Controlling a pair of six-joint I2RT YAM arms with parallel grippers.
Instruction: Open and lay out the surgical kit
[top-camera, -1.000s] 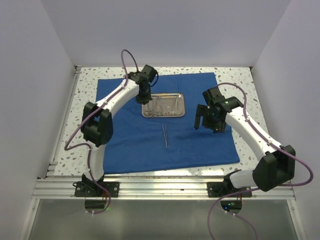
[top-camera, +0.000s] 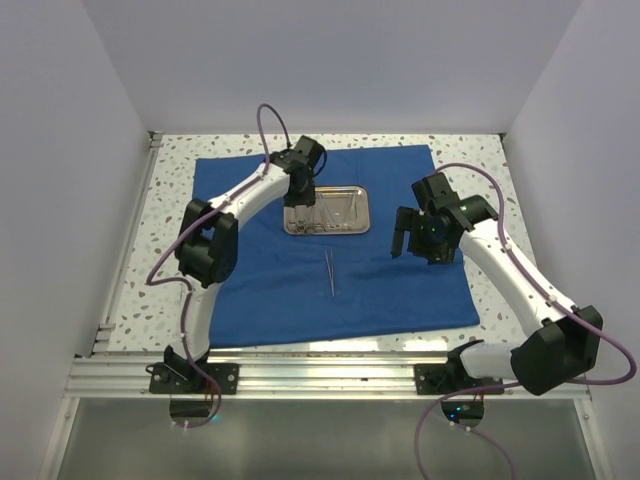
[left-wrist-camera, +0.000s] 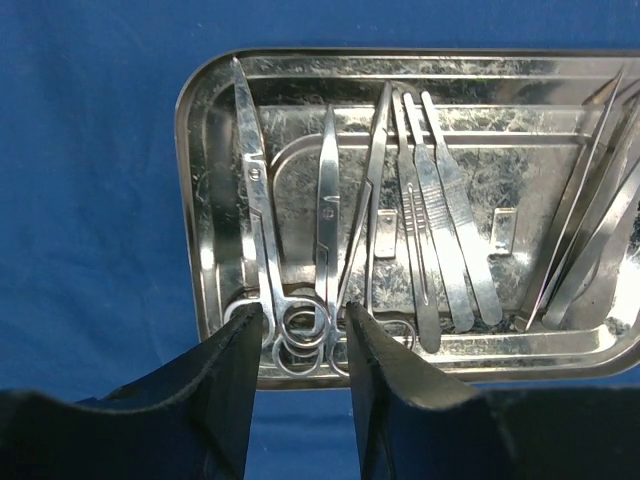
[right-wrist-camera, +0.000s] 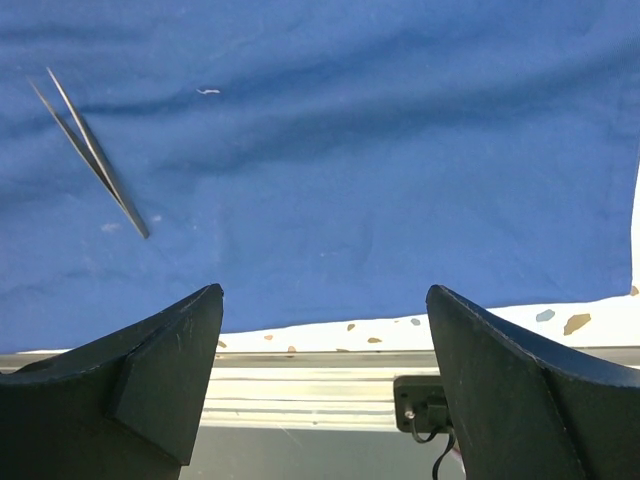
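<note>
The steel tray (left-wrist-camera: 540, 70) lies on the blue cloth, holding several scissors (left-wrist-camera: 256, 210), slim flat handles (left-wrist-camera: 450, 230) and long instruments at its right end. My left gripper is over the tray's scissor loops, fingers a little apart; nothing clearly between them. A pair of tweezers (right-wrist-camera: 110, 175) lies on the cloth below the tray in the top view. My right gripper hangs over the right part of the cloth, fingers apart and empty.
The blue cloth (top-camera: 400, 300) is mostly bare around the tray and tweezers. A speckled table surface (top-camera: 150, 260) shows around it, with metal rails along the front edge.
The right gripper has moved slightly right.
</note>
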